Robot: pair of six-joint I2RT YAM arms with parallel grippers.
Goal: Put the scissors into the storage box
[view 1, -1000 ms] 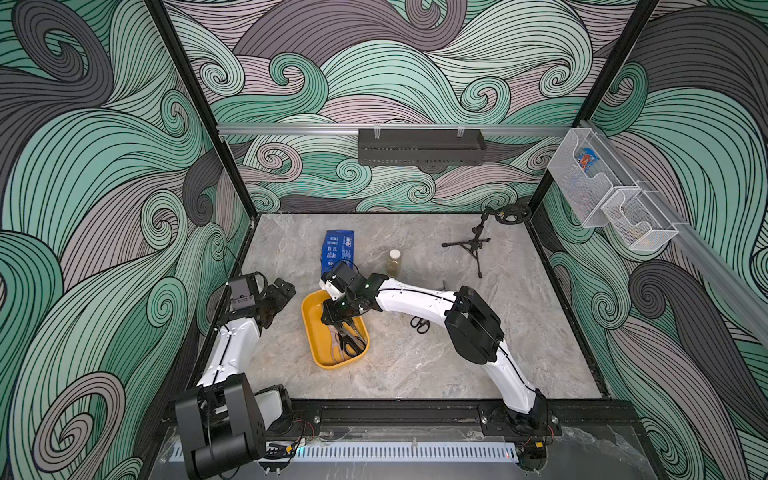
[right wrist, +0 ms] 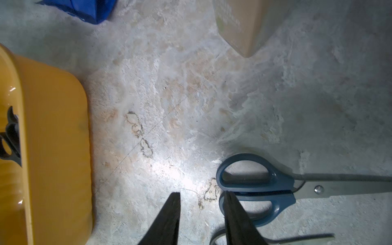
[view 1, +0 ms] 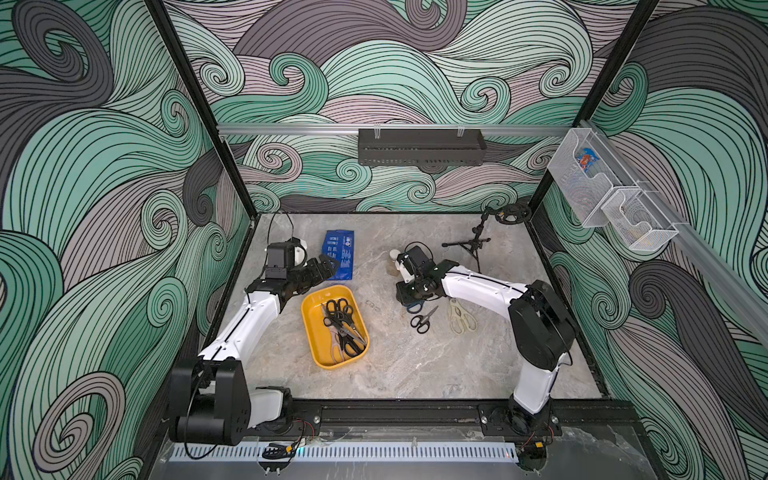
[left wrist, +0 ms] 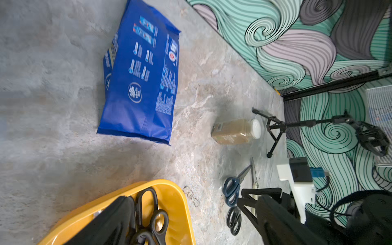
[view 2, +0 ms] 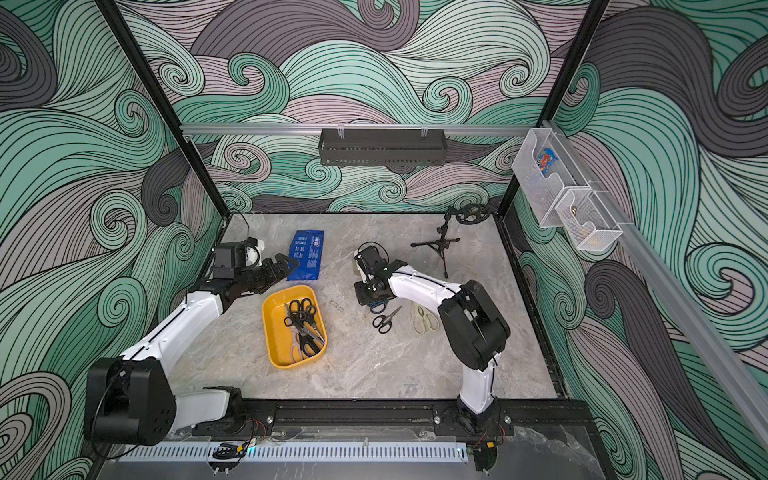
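Note:
The yellow box [view 1: 312,336] holds several pairs of scissors [view 2: 306,336]. My right gripper is open above the table, over blue-handled scissors [right wrist: 277,181] lying right of the box, with nothing between its fingers. Black scissors [view 1: 421,323] and cream-handled scissors [view 1: 462,318] lie nearby on the table. My left gripper [view 1: 320,268] is above the table at the box's back left, near the blue bag [view 1: 337,248]; in its wrist view the dark fingers are blurred at the bottom, apart, with nothing seen held.
A jar [left wrist: 230,132] stands behind the blue scissors. A black tripod stand [view 2: 440,244] is at the back right. Wire baskets [view 1: 580,184] hang on the right rail. The front right of the table is clear.
My right gripper has moved right, from over the yellow box to over the blue scissors. My left arm has moved up, rightward and back toward the blue bag.

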